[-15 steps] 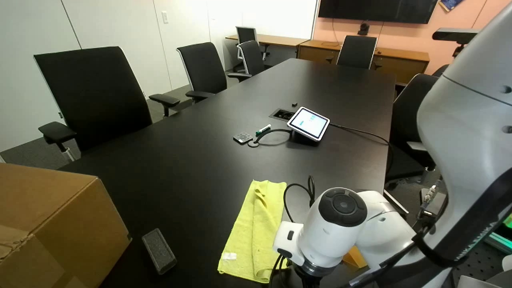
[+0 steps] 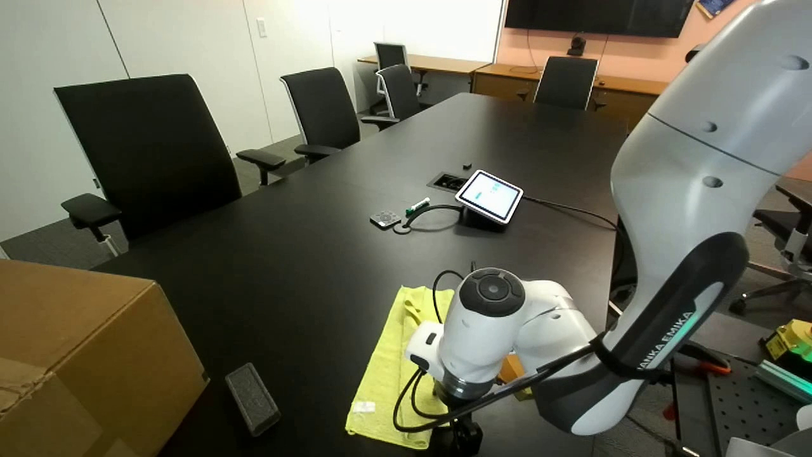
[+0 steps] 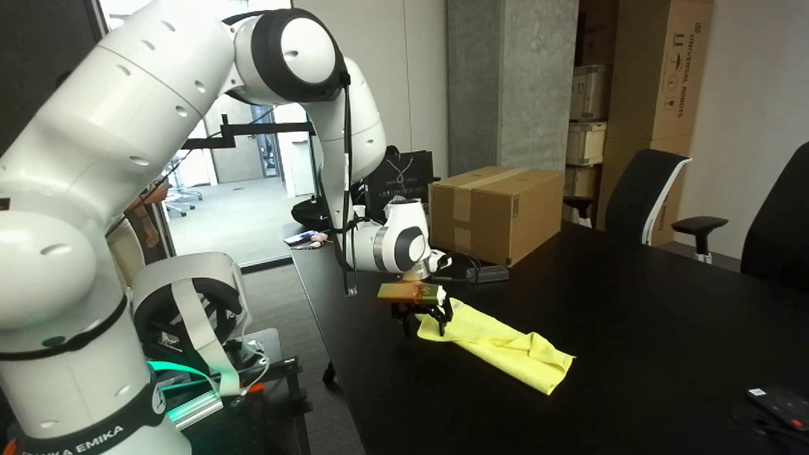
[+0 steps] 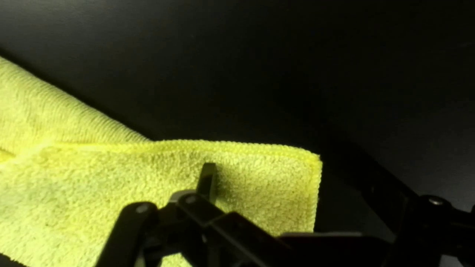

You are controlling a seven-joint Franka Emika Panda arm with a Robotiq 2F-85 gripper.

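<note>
A yellow towel [image 2: 389, 373] lies on the black table, partly folded over itself; in exterior view 2 the towel [image 3: 504, 345] stretches from beneath my hand toward the front right. Close over one end of it is my gripper [image 3: 425, 327], pointing down and open. In the wrist view the gripper straddles a corner of the towel [image 4: 267, 187]: one finger [image 4: 207, 182] is over the yellow cloth, while the other is over dark tabletop beyond the edge. No cloth is gripped. Whether a fingertip touches the towel, I cannot tell.
A cardboard box [image 2: 91, 365] and a dark grey eraser-like block [image 2: 252, 398] stand left of the towel. Farther back are a tablet [image 2: 489, 197], a marker [image 2: 418, 205] and a small dark square object [image 2: 385, 219]. Bare table lies between.
My arm and gripper have moved left in exterior view 1, from the towel's right side to over its near end. The towel looks unmoved where visible.
</note>
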